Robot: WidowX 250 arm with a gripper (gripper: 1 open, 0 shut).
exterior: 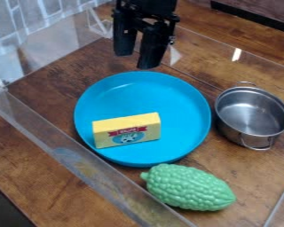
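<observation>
My black gripper (138, 51) hangs at the top centre, above the back edge of a round blue plate (169, 105); its two dark fingers point down, and whether they are open or shut is hard to make out. A yellow butter box (127, 129) with a printed label lies on the front left part of the plate. A steel pot (252, 115) stands right of the plate. A green bumpy vegetable, like a bitter melon (187, 186), lies on the wood in front of the plate.
A clear low wall runs along the left and front of the wooden work surface (50, 89). Bare wood shows left of the plate and at the back right. Pale tiles fill the top left corner.
</observation>
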